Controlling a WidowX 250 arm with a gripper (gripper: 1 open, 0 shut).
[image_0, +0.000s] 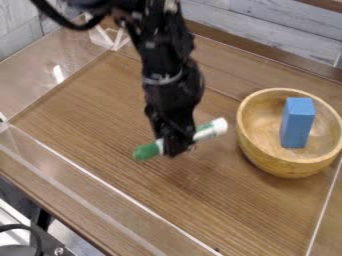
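A green and white cylindrical object is held above the wooden tabletop by my black gripper, which is shut on it near its middle. The green end points down-left, the white end up-right toward the bowl. The fingertips are blurred.
A large tan bowl sits at the right with a blue block standing inside it. The left side and front of the wooden table are clear. A black cable lies at the lower left edge.
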